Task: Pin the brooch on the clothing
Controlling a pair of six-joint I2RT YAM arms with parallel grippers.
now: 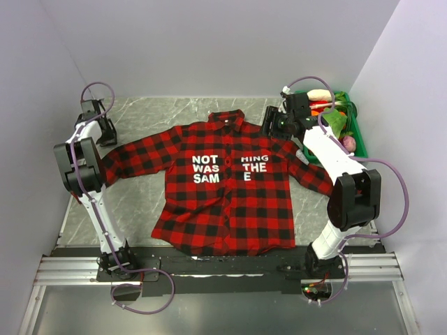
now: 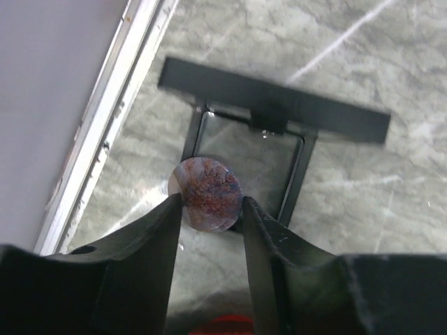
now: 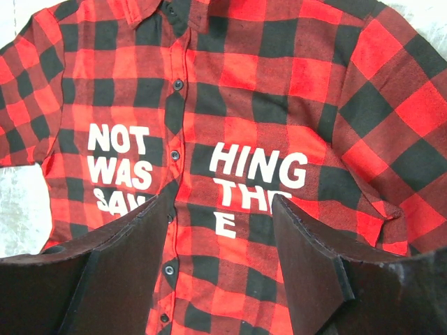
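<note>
The red-and-black checked shirt (image 1: 223,209) lies spread on the table, lettered in white. In the left wrist view a round, mottled brooch (image 2: 206,188) sits at the near-left corner of a small black-framed case (image 2: 297,178). My left gripper has a fingertip at either side of the brooch; whether they grip it I cannot tell. It is at the table's far left in the top view. My right gripper stands open above the shirt's chest, nothing held between its fingers, near the lettering and button placket.
A green crate of vegetables (image 1: 355,132) stands at the back right, behind my right arm. Bare marble (image 1: 150,108) shows along the back. Walls border the left, back and right, with a metal edge (image 2: 105,125) beside the case.
</note>
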